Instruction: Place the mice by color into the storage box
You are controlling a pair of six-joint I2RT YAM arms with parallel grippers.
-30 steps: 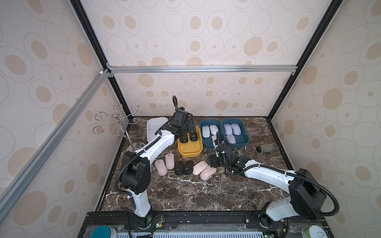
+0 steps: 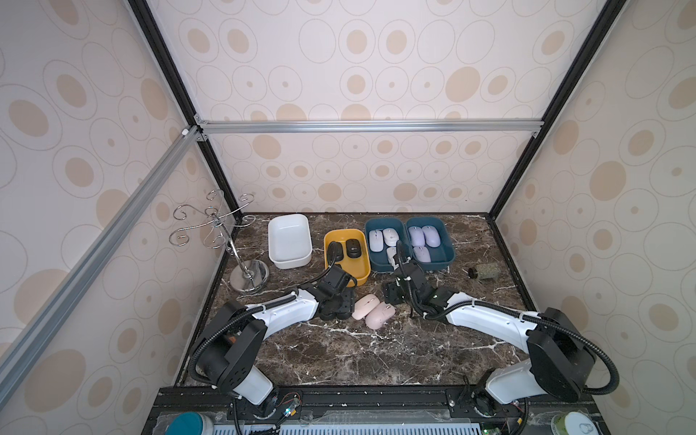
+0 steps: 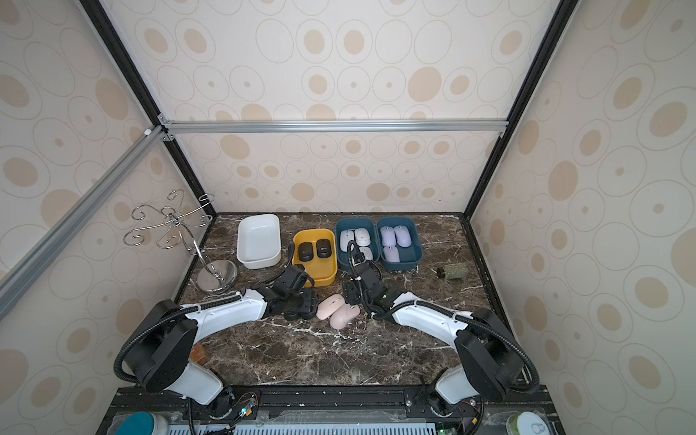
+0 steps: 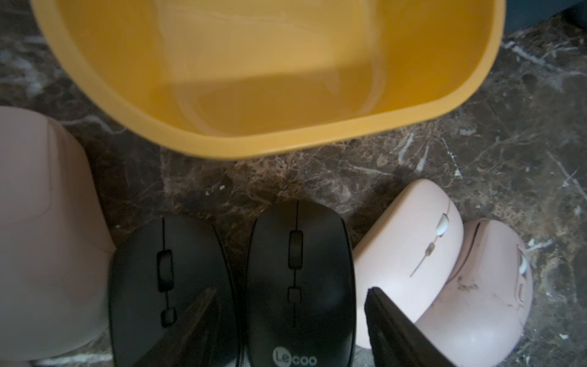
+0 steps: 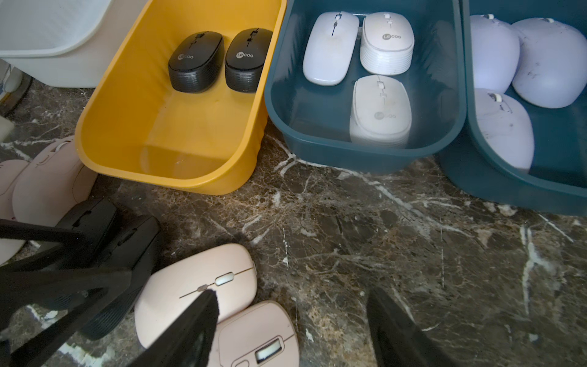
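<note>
In the left wrist view my left gripper is partly open over a black mouse (image 4: 299,263), one finger on either side of it. A second black mouse (image 4: 162,281) lies just left, partly behind a finger. Touching on the right are two pink mice (image 4: 422,238) (image 4: 489,293); more pink ones (image 5: 52,177) lie at the left. My right gripper stands open beside the right-hand pink pair, nothing between its fingers. The yellow bin (image 5: 165,174) holds two black mice (image 5: 195,61). White mice (image 5: 382,110) fill part of one blue bin, lilac mice (image 5: 504,128) the other.
An empty white bin (image 2: 290,253) stands at the back left beside a metal stand (image 2: 248,275). The blue bins (image 2: 395,221) adjoin the yellow one. A small dark-ended object (image 2: 485,271) lies far right. Bare marble table (image 2: 355,355) is free in front.
My left arm has come from over the yellow bin forward and down to the black mice on the table. The right arm stays put; the mice look unmoved.
</note>
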